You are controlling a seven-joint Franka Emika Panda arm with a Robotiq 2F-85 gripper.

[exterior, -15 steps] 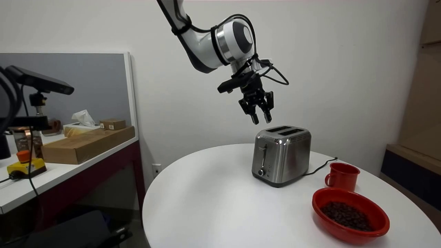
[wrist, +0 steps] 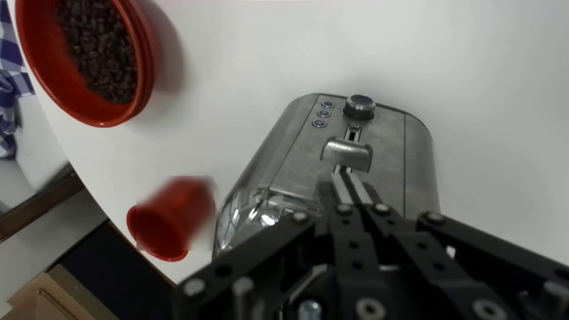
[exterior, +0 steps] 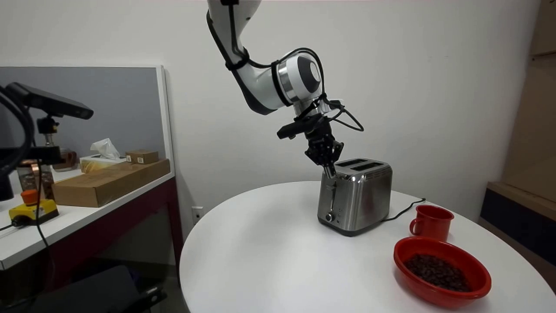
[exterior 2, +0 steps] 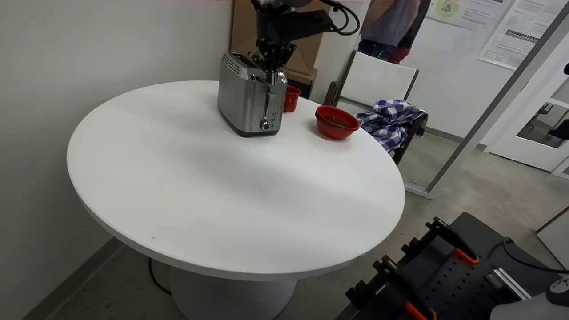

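A silver two-slot toaster (exterior: 359, 198) stands upright on the round white table (exterior: 250, 250). On its front face are a lever (wrist: 347, 154), a round knob (wrist: 359, 106) and several small buttons. My gripper is shut, its fingertips together and nothing visible between them. In the wrist view the tips point at the lever from its upper side; whether they touch it I cannot tell. From exterior view 2, the gripper (exterior 2: 273, 80) hangs at the top of the toaster's front face, just above the lever (exterior 2: 270, 96).
Right of the toaster stand a red mug (exterior: 432, 222) and a red bowl (exterior: 441, 271) with dark beans inside. A black cord (exterior: 406, 209) runs from the toaster's back. The table's left and front parts are bare. A wall is close behind.
One second ago my gripper was open above the toaster. Now its fingers are shut, and the arm has come down to the top of the toaster's front face. Toaster, mug and bowl have not moved.
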